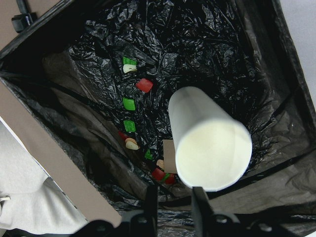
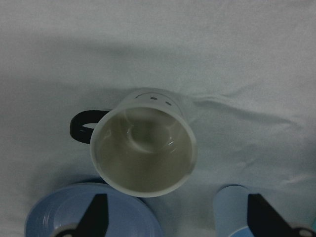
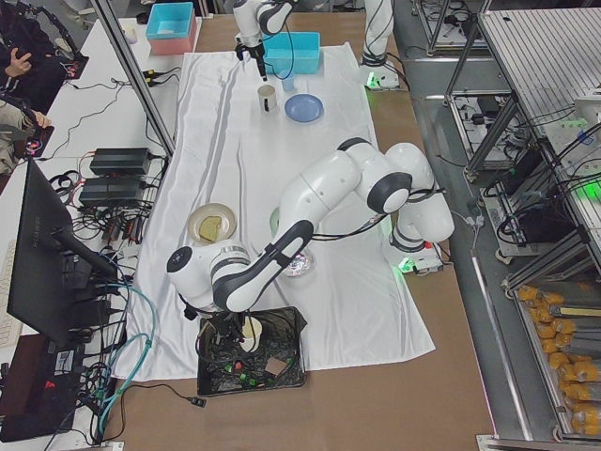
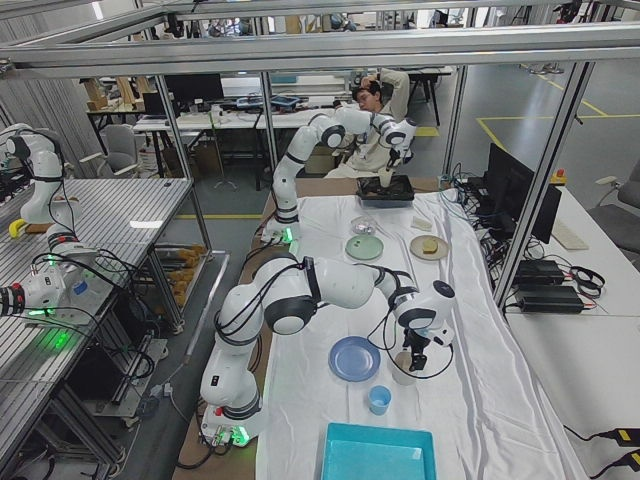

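A white cup [image 1: 212, 153] is just above the black-lined bin [image 1: 291, 54], over small coloured pieces and a brown square. My left gripper is over the bin, fingers parted below the cup in its wrist view; whether they touch it is unclear. My right gripper stands open above a white mug [image 2: 143, 173] with a black handle, which is beside a blue plate [image 2: 118, 207] and a blue cup [image 2: 227, 207].
A green plate [image 4: 364, 247], a tan plate [image 4: 440, 253] and a crumpled clear item [image 4: 364, 225] lie on the white cloth. A turquoise tray [image 4: 380, 460] is at the opposite end from the bin.
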